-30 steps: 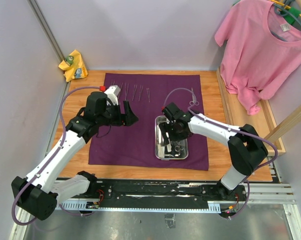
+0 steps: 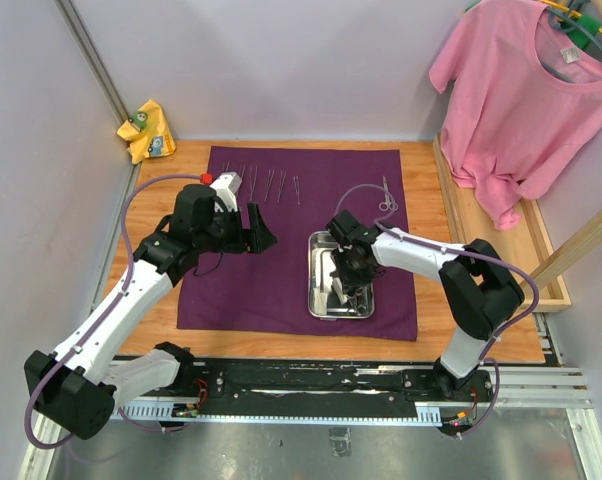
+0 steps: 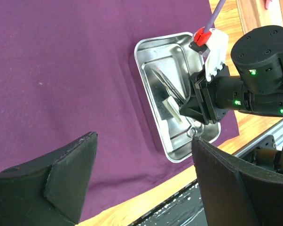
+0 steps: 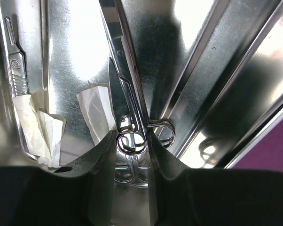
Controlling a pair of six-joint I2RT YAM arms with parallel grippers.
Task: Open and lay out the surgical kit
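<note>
The steel tray (image 2: 322,270) sits on the purple cloth, right of centre. Inside it, in the right wrist view, lie long-shanked ringed instruments (image 4: 130,87) with overlapping handles, a scalpel handle (image 4: 17,68) at the left and white wrappers (image 4: 95,110). My right gripper is inside the tray, its fingers part open on either side of a ring handle (image 4: 131,151); contact cannot be made out. Over the cloth's left half my left gripper (image 2: 262,231) stands open and empty. Several slim instruments (image 2: 269,185) lie in a row on the upper cloth, with scissors (image 2: 388,206) at upper right.
Bare purple cloth (image 2: 251,290) spreads left of the tray and between the row and the scissors. A yellow bag (image 2: 149,132) rests at the back left corner. The pink shirt (image 2: 526,90) hangs at the right, over a wooden frame (image 2: 556,291).
My right arm has moved toward the front of the tray, and its gripper now covers the ringed handles there. The left arm and the laid-out instruments stay where they were.
</note>
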